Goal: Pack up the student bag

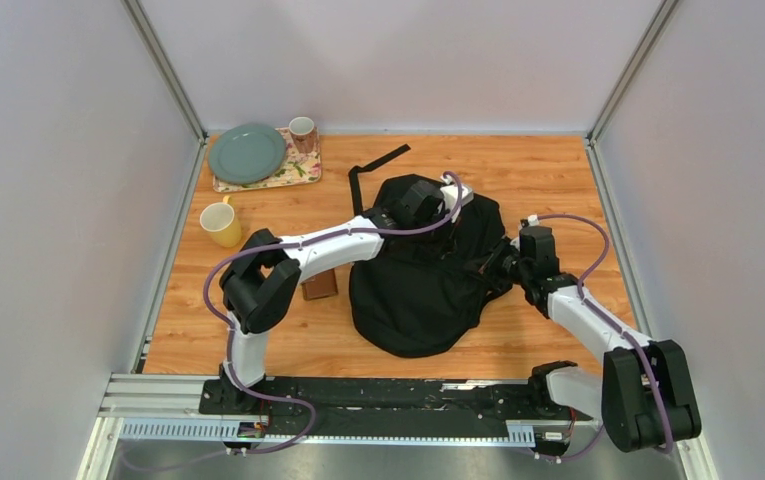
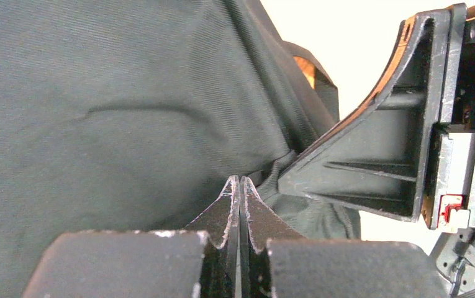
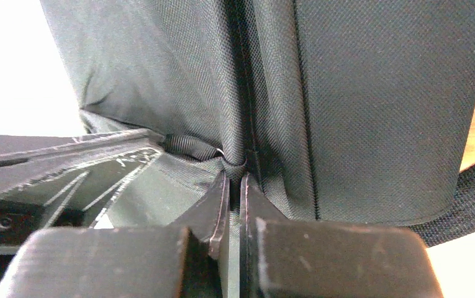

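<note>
A black fabric bag [image 1: 408,310] lies spread over the middle of the table, a strap [image 1: 383,160] trailing toward the back. My left gripper [image 1: 448,235] is over the bag's upper part; in the left wrist view its fingertips [image 2: 228,192] meet on the dark cloth, shut, with nothing clearly between them. My right gripper [image 1: 488,265] is at the bag's right side; in the right wrist view it is shut on a folded ridge of the bag's fabric [image 3: 231,124], beside a seam. Part of the bag is hidden under the arms.
A brown rectangular item [image 1: 320,287] lies left of the bag. A yellow mug [image 1: 220,225] stands at the left. At the back left are a teal plate [image 1: 246,152], a floral tray [image 1: 296,172] and a cup [image 1: 302,132]. The table's front right and back right are mostly clear.
</note>
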